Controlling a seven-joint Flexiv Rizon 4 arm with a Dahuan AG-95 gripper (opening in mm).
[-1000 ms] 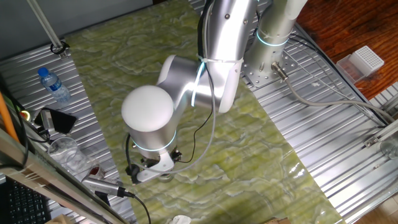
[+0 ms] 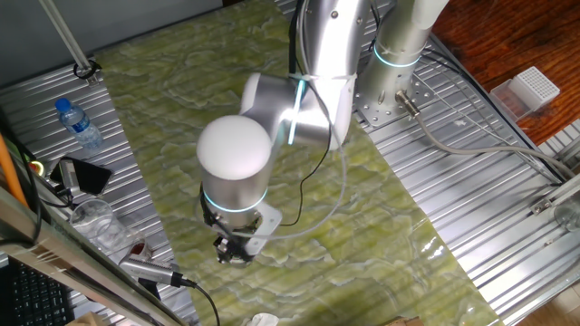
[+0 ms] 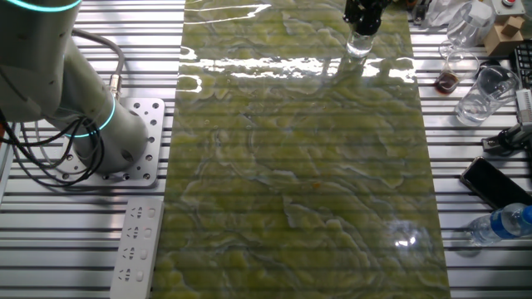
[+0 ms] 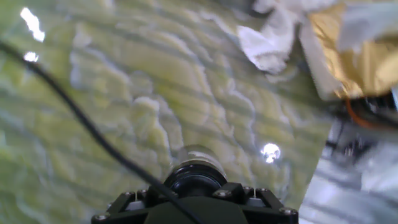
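Note:
My gripper [image 3: 363, 15] points down over the green marbled mat, near its edge on the side of the glassware. A clear glass-like object [image 3: 359, 45] shows directly below its dark fingers in exterior view 2. In the wrist view, a pale, clear rim [image 4: 202, 154] curves around a dark round shape in front of the gripper. Motion blur and the dark parts hide the fingertips, so whether they grip this object cannot be told. From exterior view 1, the gripper [image 2: 234, 252] is mostly covered by the arm's wrist.
Clear glasses [image 3: 486, 95], one beaker with brown liquid [image 3: 447, 81], a phone [image 3: 496, 183] and a water bottle [image 3: 503, 224] line the mat's side. White crumpled tissue [image 4: 270, 40] lies near a gold-coloured package [image 4: 354, 53]. The mat's middle [image 3: 299, 166] is clear.
The arm's wrist has shifted right and slightly up in exterior view 1, and the gripper has turned. The surrounding objects stay where they were.

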